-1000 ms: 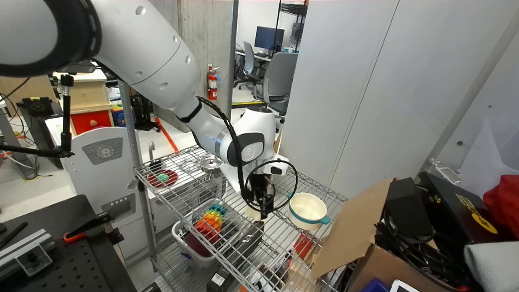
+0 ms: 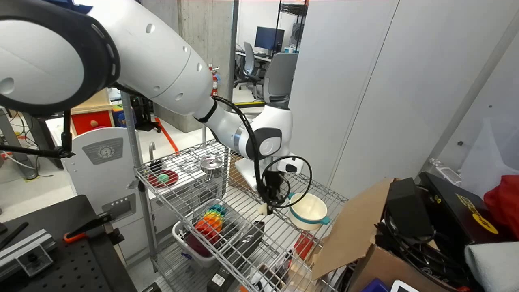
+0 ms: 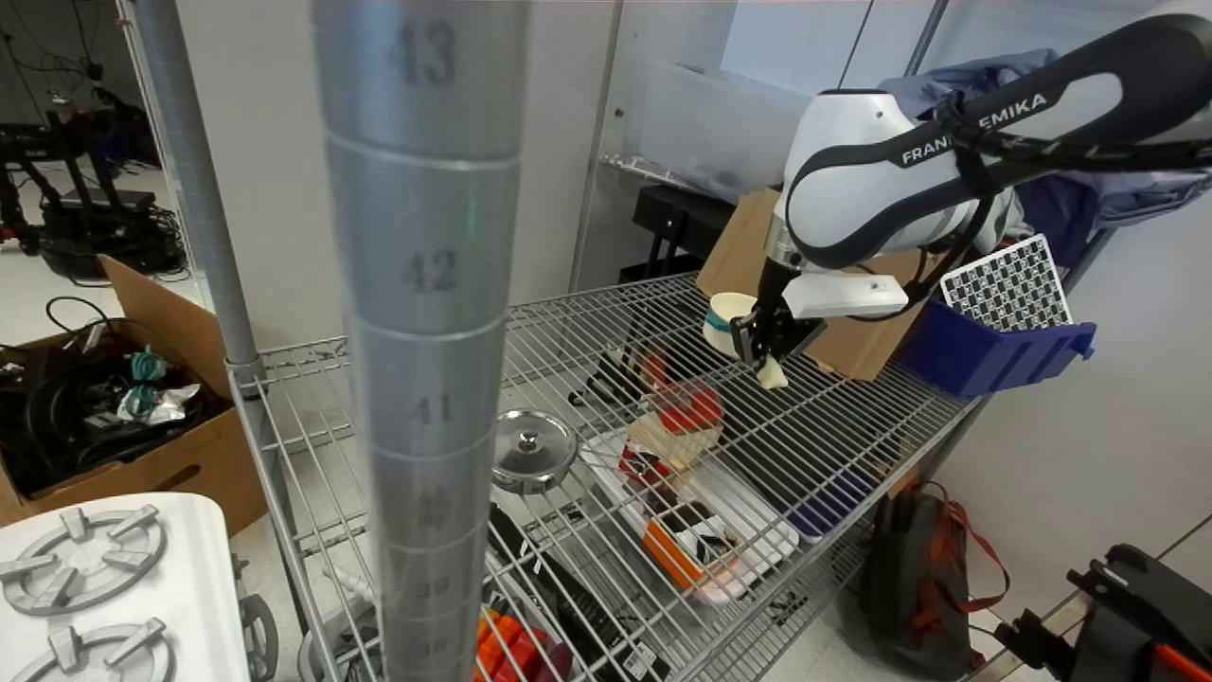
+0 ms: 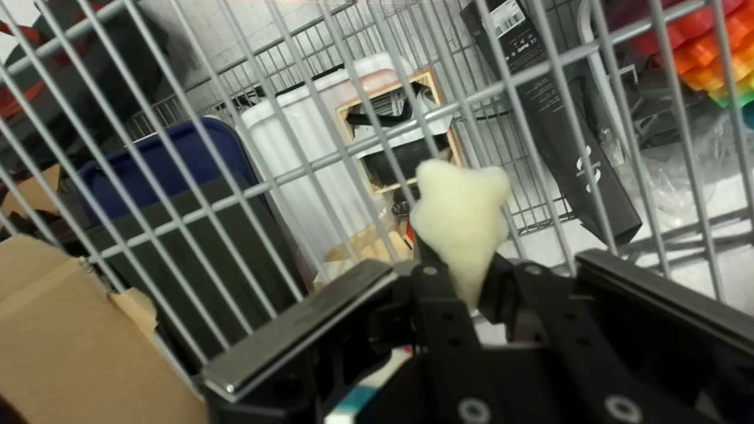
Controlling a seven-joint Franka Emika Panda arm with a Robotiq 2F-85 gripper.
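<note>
A pale cream, lumpy soft-looking piece point(image 4: 460, 212) is pinched between the fingertips of my gripper, which is shut on it. It sticks out beyond the fingers above the wire shelf point(image 4: 311, 166). In exterior view 2 the same piece point(image 3: 773, 373) shows under the gripper point(image 3: 763, 347), near the far end of the shelf. A cream pot with teal handles point(image 2: 309, 211) stands on the rack just to the right of the gripper point(image 2: 266, 207) in exterior view 1. In the wrist view the pot is mostly hidden behind the gripper.
A cardboard box point(image 2: 352, 221) borders the shelf's right end. A steel pot with a lid point(image 3: 534, 445) and a red dish point(image 2: 163, 178) stand toward the other end. Bins and a black box point(image 4: 565, 134) lie below the wires. Mid-shelf is clear.
My arm and gripper have moved right in exterior view 1, closer to the cream pot, carrying the pale piece along. The pot has stayed where it was.
</note>
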